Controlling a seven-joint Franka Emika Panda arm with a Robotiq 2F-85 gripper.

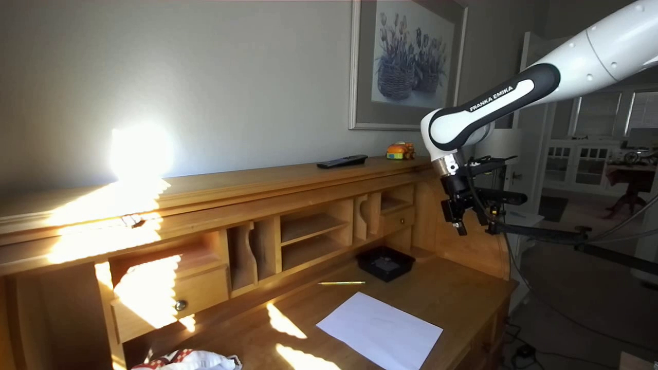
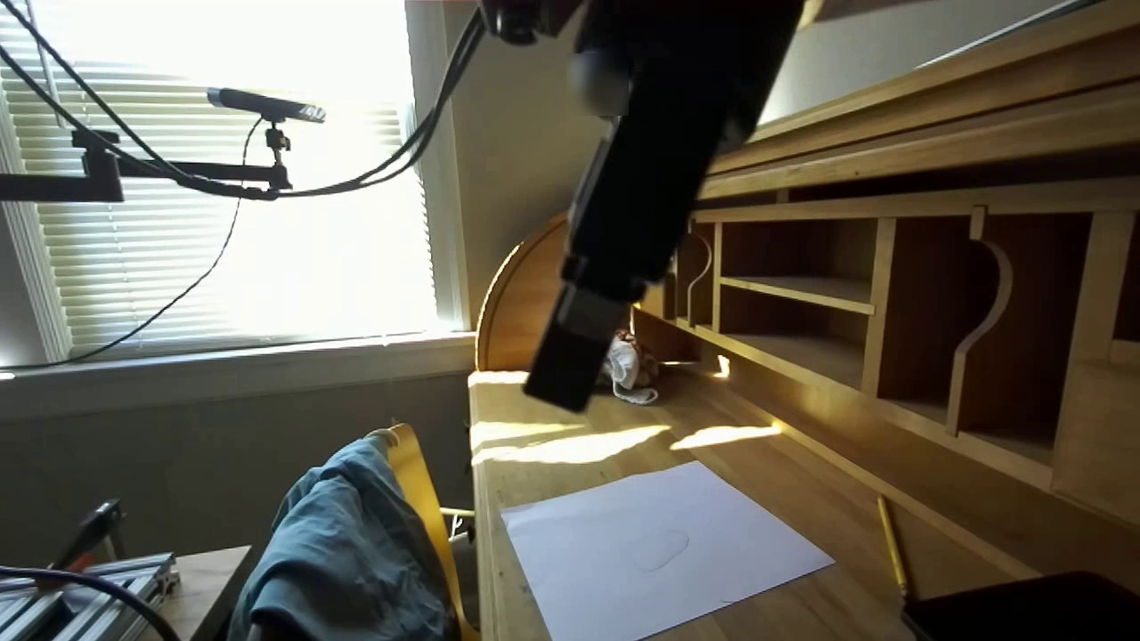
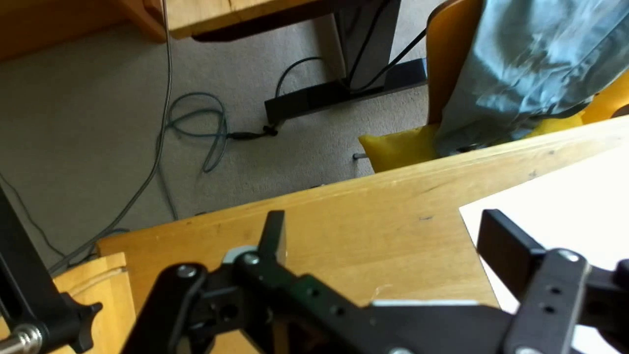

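Note:
My gripper is open in the wrist view, its two black fingers wide apart with nothing held between them. It hangs well above the right end of the wooden desk in the first exterior view. On the desktop lies a white sheet of paper (image 1: 382, 330), bearing a faint drawn line in the second exterior view. Behind the paper rests a yellow pencil (image 1: 341, 283). A black tray (image 1: 386, 264) stands to the pencil's right, near the cubbyholes. Red and white cloth (image 1: 191, 359) sits at the front left.
Wooden cubbyholes (image 1: 314, 228) line the back of the desk. A remote (image 1: 342, 161) and an orange toy (image 1: 399, 151) rest on the top shelf. A chair draped with a blue-grey cloth (image 2: 342, 555) stands by the desk's front edge. Bare desktop surrounds the paper.

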